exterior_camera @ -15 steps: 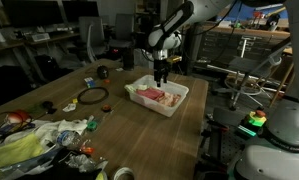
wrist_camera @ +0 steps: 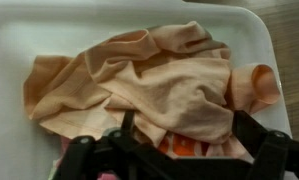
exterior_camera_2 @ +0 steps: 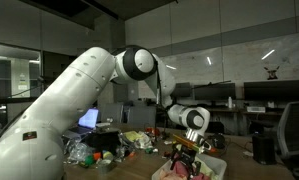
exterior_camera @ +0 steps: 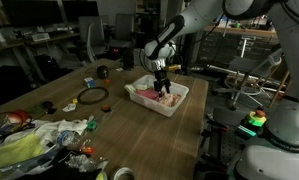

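Observation:
A white bin [exterior_camera: 149,103] stands on the wooden table, holding pink and peach cloths. Seen from the wrist, a crumpled peach cloth [wrist_camera: 159,80] lies across the bin floor, with a rolled part near the right wall. My gripper is open above the near part of this cloth, its two dark fingertips well apart. Something orange-red [wrist_camera: 184,147] shows between the fingers, below the cloth's edge. In exterior view 1 the gripper [exterior_camera: 163,91] points down inside the bin. Whether the fingertips touch the cloth I cannot tell.
Bags and loose items [exterior_camera: 29,145] clutter the table's left side. A black cable coil [exterior_camera: 91,96] lies left of the bin, and a roll of tape lies at the near edge. Bare wood [exterior_camera: 154,140] lies in front of the bin.
My gripper has come down from above the bin to the cloths inside it. The bin has stayed where it was.

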